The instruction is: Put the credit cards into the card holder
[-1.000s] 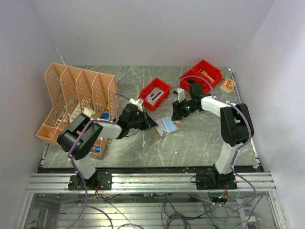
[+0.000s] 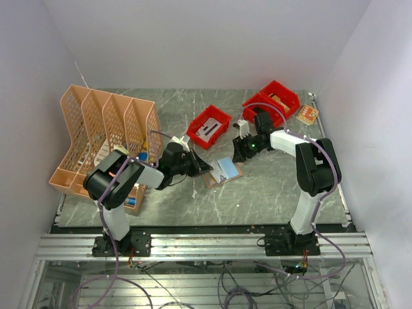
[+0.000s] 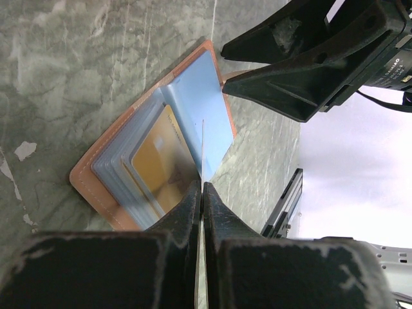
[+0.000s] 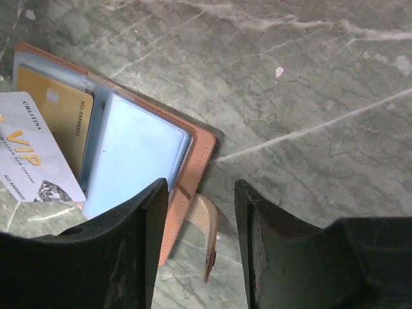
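Observation:
The brown card holder point(image 2: 211, 183) lies open on the marble table between the arms, with clear pockets and a light-blue panel point(image 3: 205, 96). A gold card point(image 4: 61, 109) sits in its clear sleeve. My left gripper is shut on a white VIP card, seen edge-on in the left wrist view. In the right wrist view that card overlaps the gold one; whether they touch is unclear. At the holder's opposite edge, my right gripper stands open, its fingers on either side of the brown strap point(image 4: 206, 225).
A red tray point(image 2: 209, 125) with cards stands behind the holder. More red bins point(image 2: 280, 96) are at the back right, and a tan mesh rack point(image 2: 109, 122) fills the left side. Bare table lies in front of the holder.
My left arm has shifted slightly, and its gripper with the card remains over the holder. Only a tiny shift shows in the right arm. The holder lies in the same place.

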